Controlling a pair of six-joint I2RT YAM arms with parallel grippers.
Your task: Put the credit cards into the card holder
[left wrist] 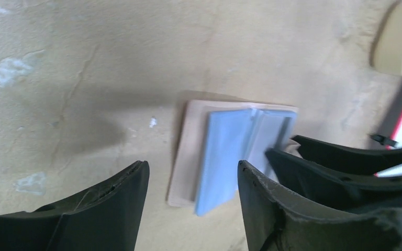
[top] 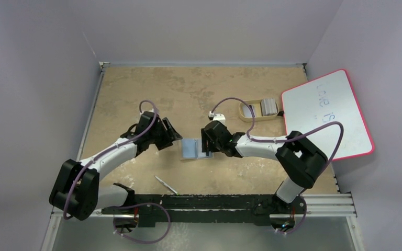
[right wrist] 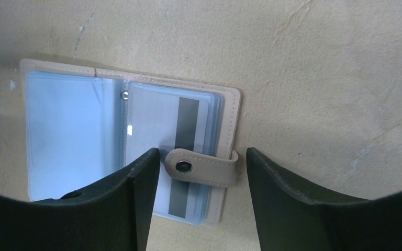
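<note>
The card holder [top: 189,148] lies open on the table between the grippers; its blue sleeves show, with a striped card in the right sleeve under a snap strap [right wrist: 209,168]. My right gripper is open directly over that strap, a finger either side. My left gripper is left of the holder, its fingers apart with nothing between them. In the top view, more cards [top: 268,106] sit in a small tan box [top: 261,117] at the upper right.
A whiteboard [top: 324,125] takes up the right side. A pen [top: 166,185] lies at the front left. The back and left of the table are otherwise clear.
</note>
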